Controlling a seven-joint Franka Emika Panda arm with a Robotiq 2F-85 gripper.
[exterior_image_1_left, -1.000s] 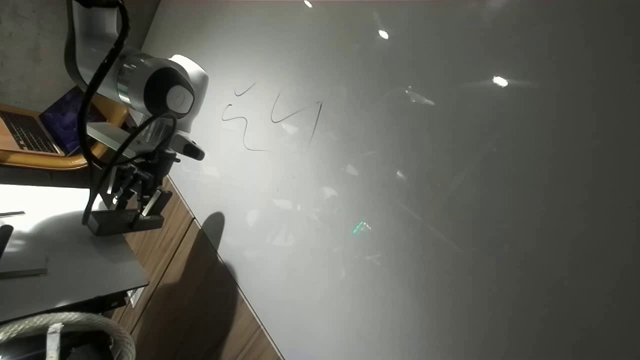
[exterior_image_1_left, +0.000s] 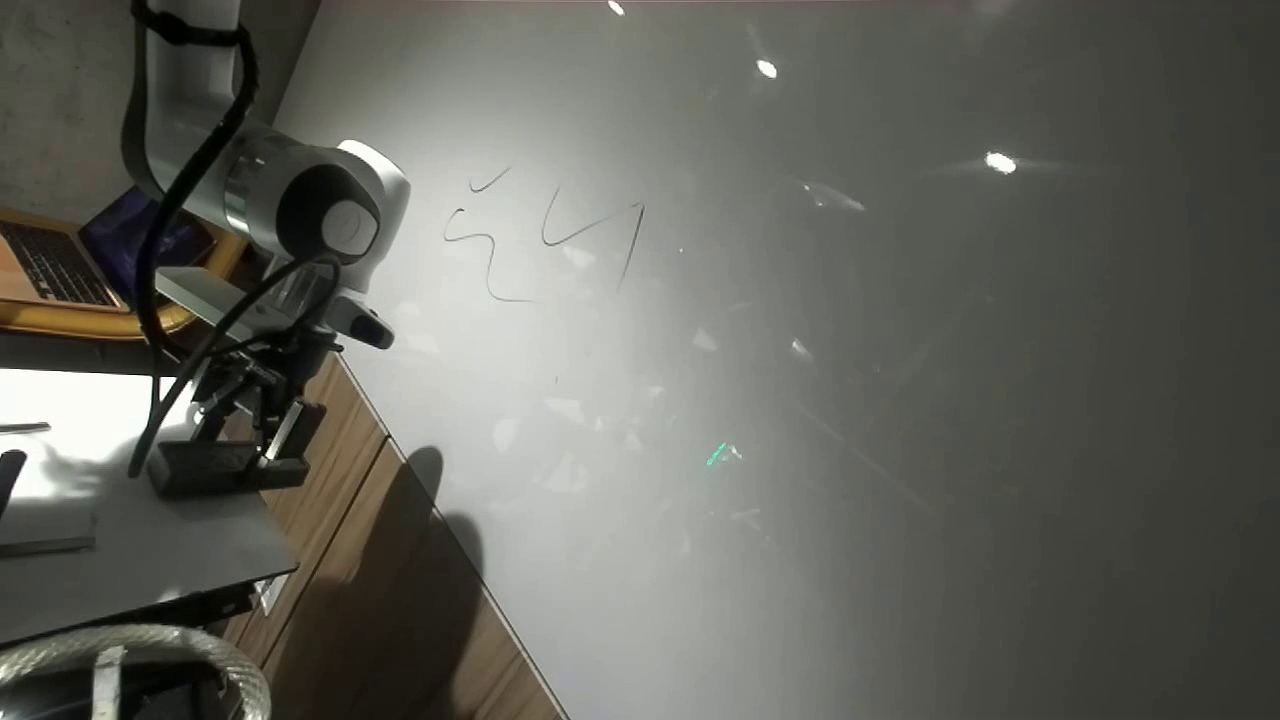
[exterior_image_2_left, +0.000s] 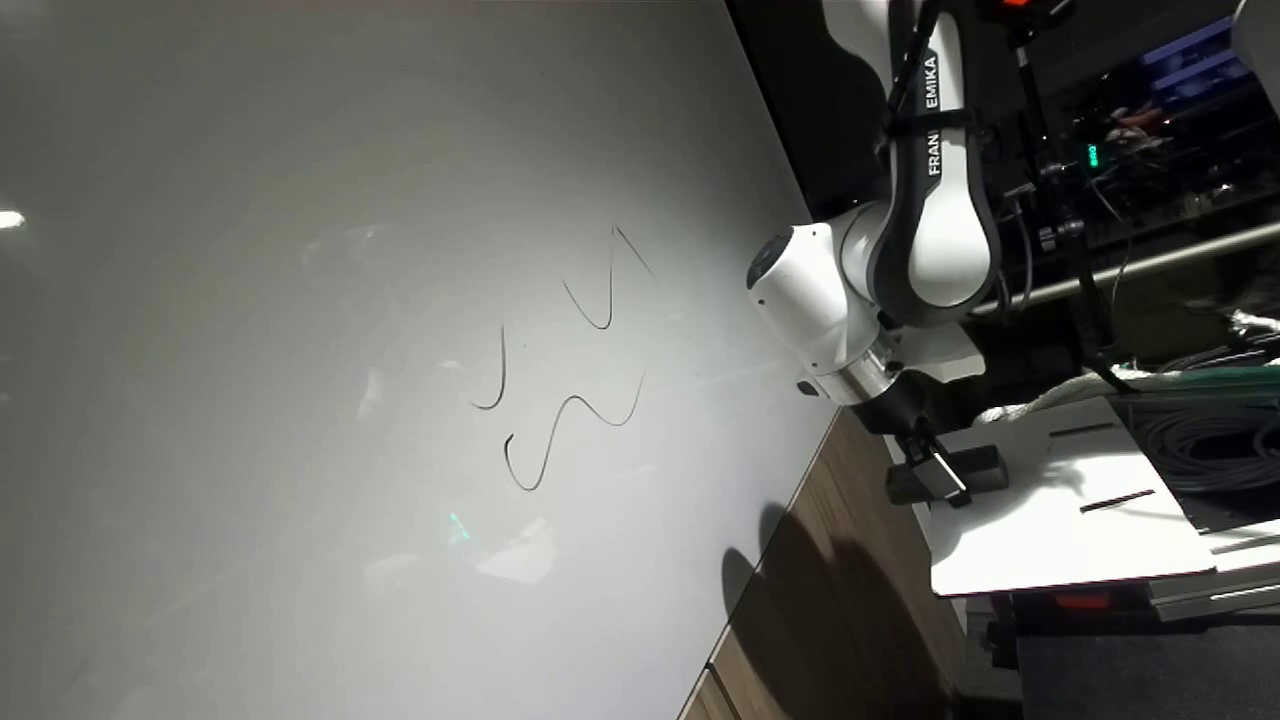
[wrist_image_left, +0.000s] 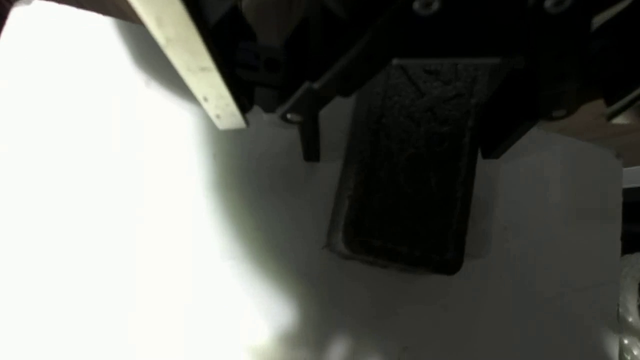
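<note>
A black block-shaped eraser (wrist_image_left: 414, 198) lies at the small white table (wrist_image_left: 108, 228), its long sides between the fingers of my gripper. In the wrist view a gap shows between the left finger and the eraser; the right finger is close along its other side, and contact there cannot be told. My fingers stand apart, wider than the eraser. The first exterior view has the gripper (exterior_image_1_left: 248, 434) low over the eraser (exterior_image_1_left: 198, 474) at the table's edge. In the second, the eraser (exterior_image_2_left: 986, 468) also appears at that edge.
A large whiteboard (exterior_image_1_left: 900, 540) carries several dark squiggles (exterior_image_1_left: 492, 258). Thin dark bars (exterior_image_2_left: 1116, 502) lie elsewhere on the table. A wooden panel (exterior_image_1_left: 360, 576) borders the board; a laptop (exterior_image_1_left: 60, 264) sits on a chair behind the arm.
The arm and gripper have moved a little down and left in the first exterior view, and the eraser has come down with them to the table. The marks on the board are unchanged.
</note>
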